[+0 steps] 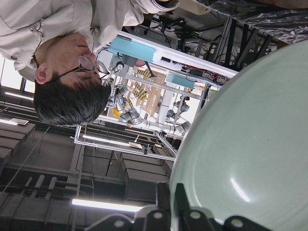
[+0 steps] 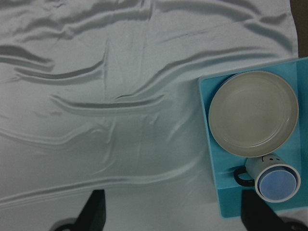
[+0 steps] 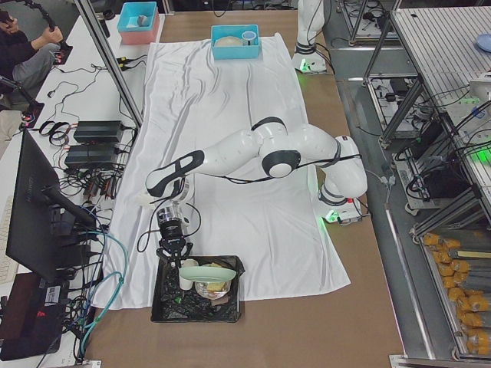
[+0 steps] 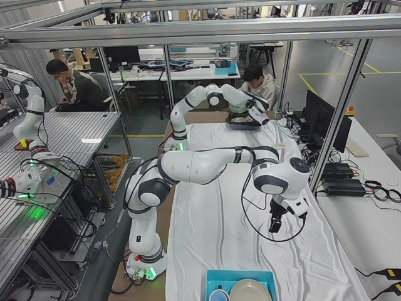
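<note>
A pale green plate [image 3: 207, 274] is held up on edge by my left gripper [image 3: 175, 257] over a black crate [image 3: 167, 305] at the near end of the white cloth; in the left wrist view the plate [image 1: 245, 134] fills the right side, with the fingertips shut on its rim. A pale cup and a wrapped item show below it in the crate. My right gripper [image 4: 276, 222] hangs open over the cloth near a blue bin [image 2: 216, 197], which holds a beige plate [image 2: 252, 113] and a mug with blue inside [image 2: 276, 183].
The middle of the white cloth [image 3: 230, 92] is clear. A monitor [image 3: 34, 215] and cables line the left side. A person [image 1: 72, 77] sits close behind the crate. A metal frame [image 4: 200, 31] spans overhead.
</note>
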